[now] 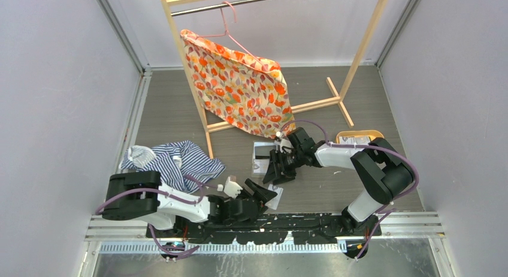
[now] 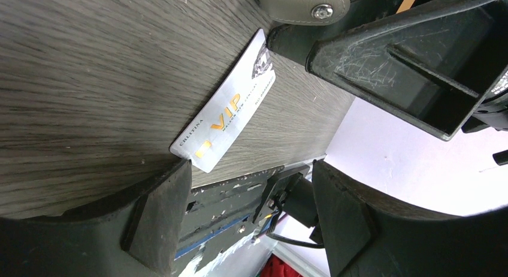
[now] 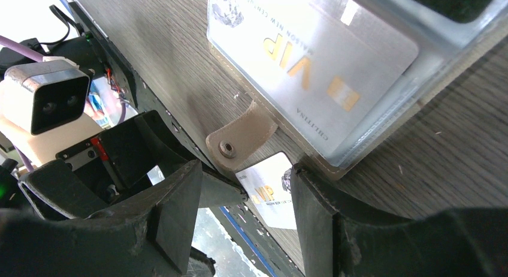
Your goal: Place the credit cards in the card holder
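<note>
A white VIP card [image 2: 224, 109] lies on the table, just past the fingertips of my left gripper, which is open and empty. In the top view that card [image 1: 275, 197] is partly covered by the grippers. My right gripper is partly open; beyond its fingers are the loose card [image 3: 272, 199] and the holder's snap tab [image 3: 242, 139]. One right finger [image 3: 305, 211] overlaps the loose card's edge in view; contact cannot be told. The card holder [image 1: 262, 167] lies behind, with another VIP card [image 3: 323, 61] in its clear pocket.
A yellow tray [image 1: 375, 134] stands at the right. Striped cloth [image 1: 189, 163] lies at the left. A wooden rack [image 1: 314, 105] with a floral cloth [image 1: 239, 88] on a hanger stands at the back. Both grippers are close together near the front edge.
</note>
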